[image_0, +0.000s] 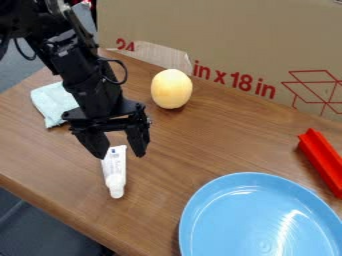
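My black gripper (118, 146) hangs open over the wooden table, just above a white tube (115, 175) that lies lengthwise toward the front edge. The tube's upper end is close beneath the fingers; I cannot tell whether they touch it.
A blue plate (259, 222) sits at the front right, a red bar-shaped object (321, 162) at the right edge. A yellow egg-shaped object (171, 89) stands at the back, a pale cloth (51, 102) at the left. A cardboard box (241, 40) walls the back. The table's middle is clear.
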